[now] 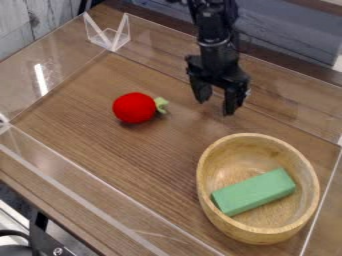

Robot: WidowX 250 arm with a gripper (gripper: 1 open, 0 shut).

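Observation:
My gripper (217, 100) hangs at the top centre of the view, a dark arm reaching down with open fingers just above the wooden table (94, 180). A red tomato-like object (135, 107) with a green top lies to its left. At the lower right a wooden bowl (227, 224) holds a green block (254, 192).
A clear wire or plastic rack (108, 32) stands at the upper left. The left and middle of the table are mostly bare.

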